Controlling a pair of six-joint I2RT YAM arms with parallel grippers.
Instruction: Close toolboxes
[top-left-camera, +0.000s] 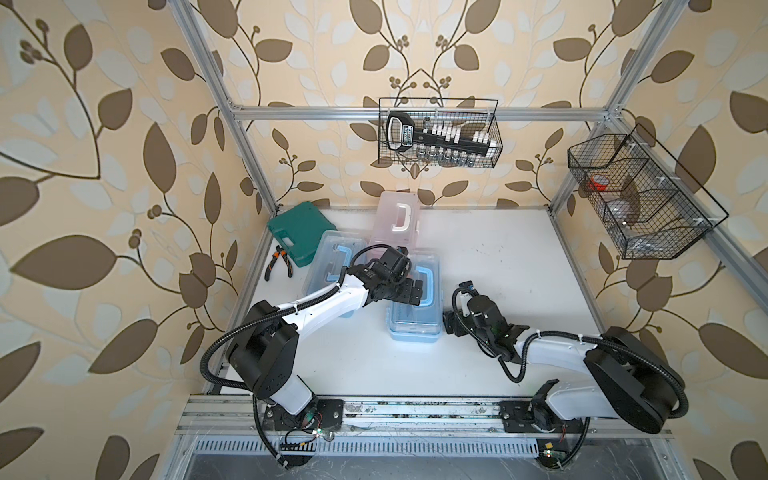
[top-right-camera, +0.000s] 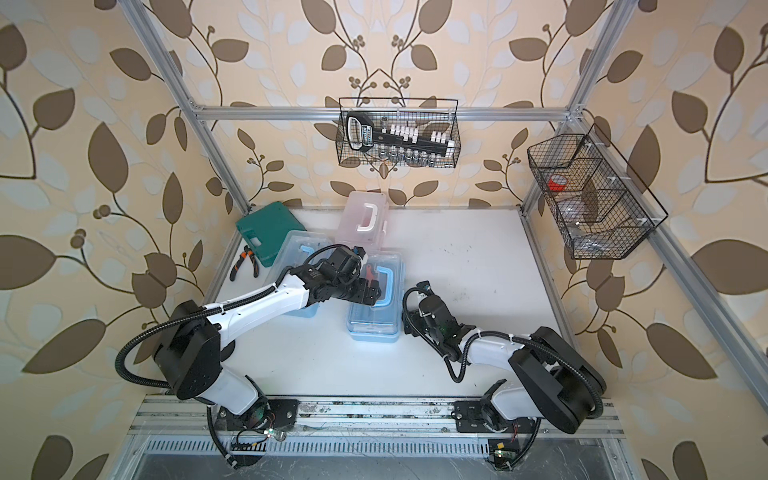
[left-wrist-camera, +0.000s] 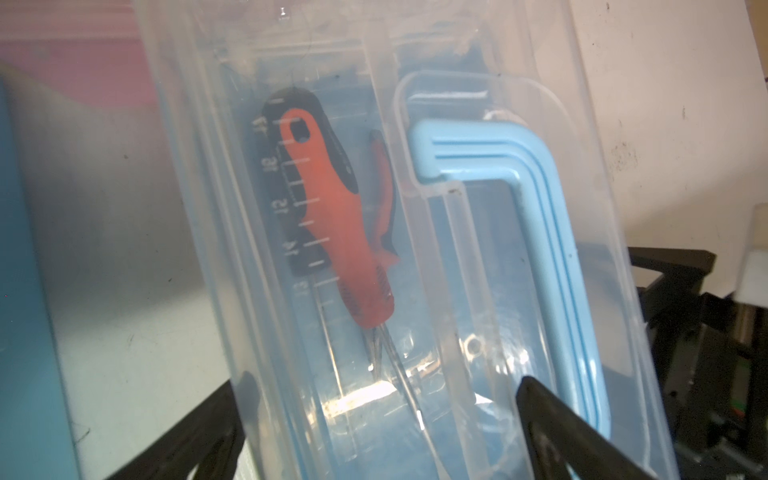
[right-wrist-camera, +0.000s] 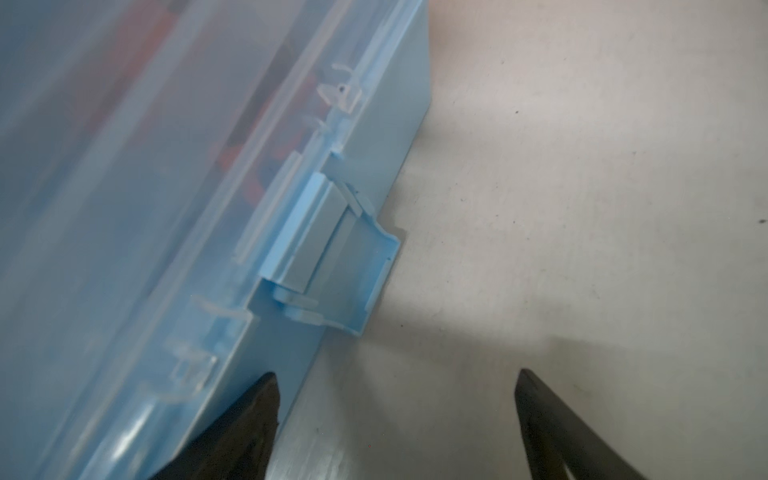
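A blue toolbox (top-left-camera: 417, 320) with a clear lid stands mid-table, its lid lying down over a red-handled screwdriver (left-wrist-camera: 332, 212) and other tools. On its right side, the blue latch (right-wrist-camera: 340, 256) sticks outward, tilted away from the wall. My left gripper is open over the lid, with the box's near part between its fingers. My right gripper stands open low beside the toolbox's right wall, near the latch, with nothing gripped. Further left are a second clear-lidded toolbox (top-left-camera: 324, 262), a pink toolbox (top-left-camera: 388, 216) and a green case (top-left-camera: 301, 232).
Orange-handled pliers (top-left-camera: 277, 262) lie at the left edge. A wire basket (top-left-camera: 438, 134) hangs at the back and another wire basket (top-left-camera: 640, 200) at the right. The table (top-left-camera: 504, 248) is clear at the back right.
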